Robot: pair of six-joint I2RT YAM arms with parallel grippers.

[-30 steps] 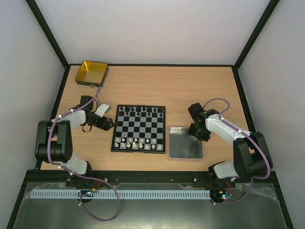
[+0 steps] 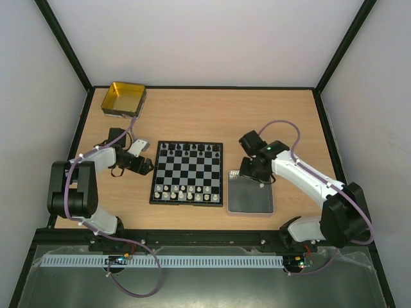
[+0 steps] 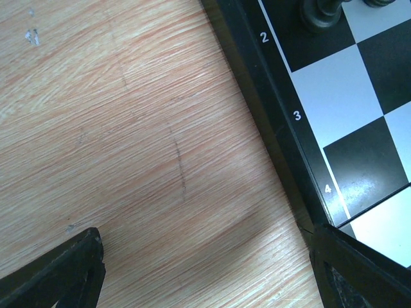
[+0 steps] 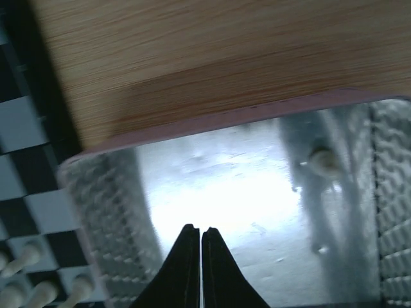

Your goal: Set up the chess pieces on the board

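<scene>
The chessboard (image 2: 189,171) lies mid-table, with black pieces (image 2: 186,147) in rows along its far side and white pieces (image 2: 189,196) along its near side. To its right stands a silver tray (image 2: 249,210); one pale piece (image 4: 324,163) rests inside it near one end. My right gripper hangs over the tray, shut, its fingertips together and nothing between them. The pale piece is well off from those tips. Beside the board's left edge, my left gripper is open and empty, its fingers wide apart above bare wood.
A gold-coloured tray (image 2: 125,99) sits at the back left and looks empty. The table behind the board and to its back right is clear. The raised frame (image 3: 282,138) of the board is close to my left gripper's right finger.
My right arm has swung left across the tray, toward the board, uncovering the pale piece in the tray. The left arm and the pieces on the board look the same.
</scene>
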